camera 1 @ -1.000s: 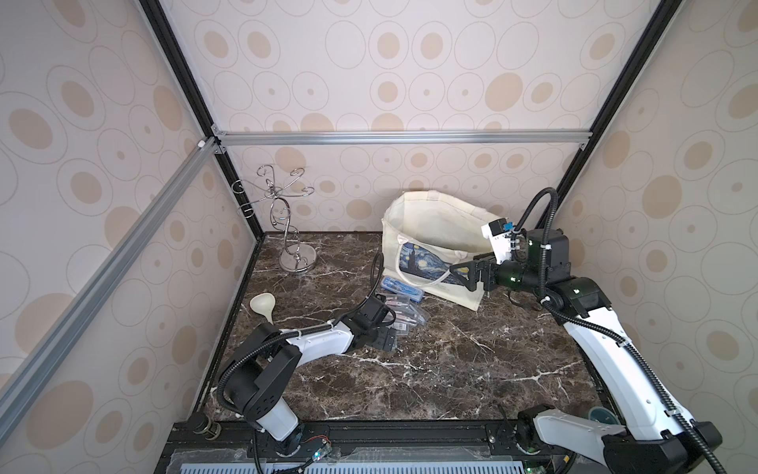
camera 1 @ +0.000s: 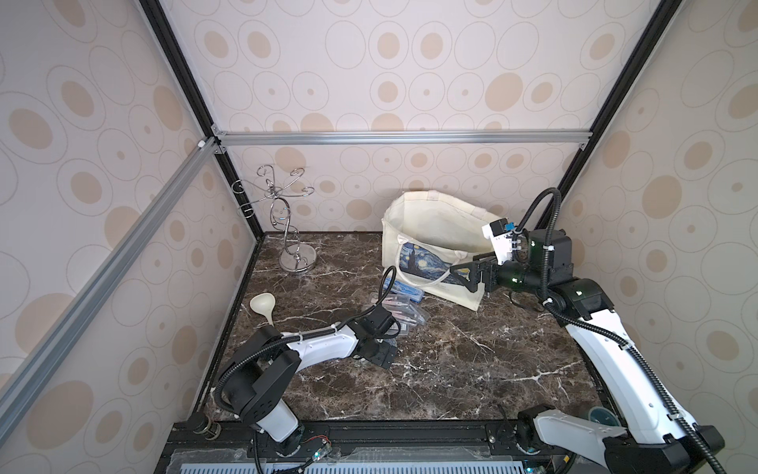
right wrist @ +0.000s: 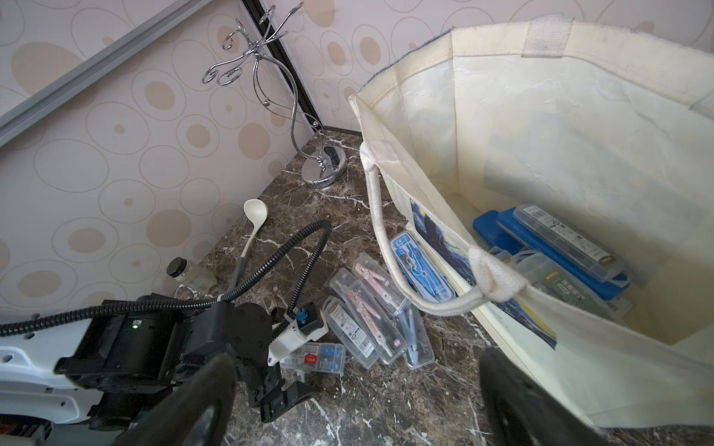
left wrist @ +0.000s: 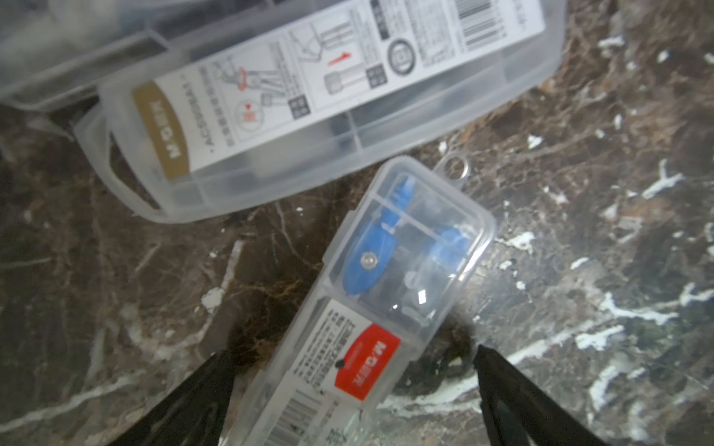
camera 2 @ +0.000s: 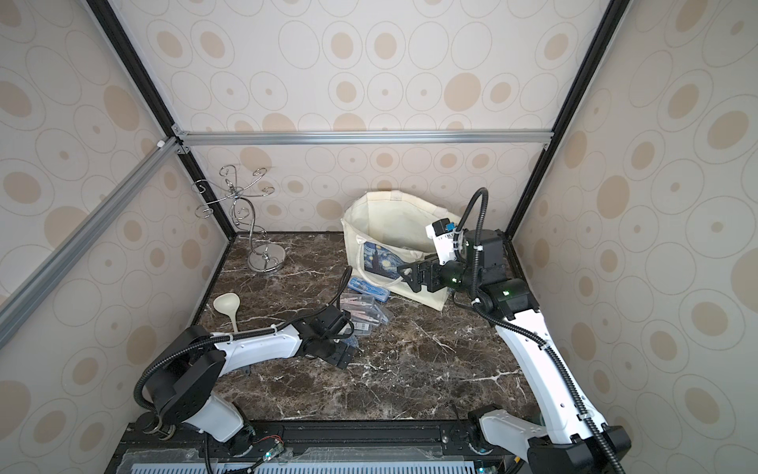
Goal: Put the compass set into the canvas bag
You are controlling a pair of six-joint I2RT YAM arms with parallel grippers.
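Note:
My left gripper is open, low over a small clear compass set (left wrist: 401, 245) with blue parts and a red label, its fingers either side of the lower end. A larger clear case (left wrist: 319, 119) lies just beyond it. More compass sets (right wrist: 372, 319) and a blue one (right wrist: 420, 267) lie outside the canvas bag (camera 1: 426, 205). Several cases (right wrist: 565, 245) sit inside the bag. My right gripper (camera 2: 412, 275) stands open by the bag's front, nothing between its fingers.
A chrome stand (camera 1: 298, 256) is at the back left, a white ladle (camera 1: 262, 302) and a jar (right wrist: 193, 275) at the left. The front and right of the marble counter (camera 1: 489, 371) are largely clear.
The left gripper has moved slightly toward the front and lower, its cable shifting with it. The right arm and the bag show no visible change.

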